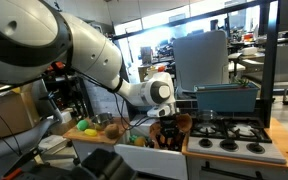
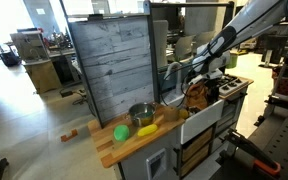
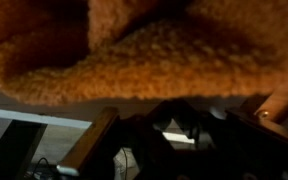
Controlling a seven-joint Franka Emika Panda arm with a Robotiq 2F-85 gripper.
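Note:
An orange-brown fuzzy cloth point(image 3: 134, 60) fills the top of the wrist view, close in front of the camera. In exterior view 2 the orange cloth point(image 2: 195, 97) shows at the counter edge by the arm. My gripper point(image 1: 169, 142) points down just above or inside the open white-fronted drawer point(image 1: 149, 160). Its dark fingers are blurred at the bottom of the wrist view, close to the cloth. Whether any cloth lies between them is hidden.
The stove point(image 1: 234, 138) stands right of the drawer, with a blue-green bin point(image 1: 225, 98) on a shelf behind. A metal pot point(image 2: 142, 116) and a green item point(image 2: 122, 131) stand on the wooden counter point(image 2: 114, 153) at the other side.

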